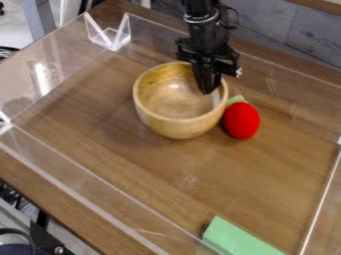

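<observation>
A wooden bowl rests on the wooden table in the middle of the camera view. My black gripper reaches down from the top to the bowl's back right rim, its fingertips at or just inside that rim; whether anything is between them is too small to tell. A red round object lies just right of the bowl, with a small pale green piece partly hidden behind it.
A light green block lies at the bottom right. Clear plastic walls border the table. The front and right of the table are mostly bare.
</observation>
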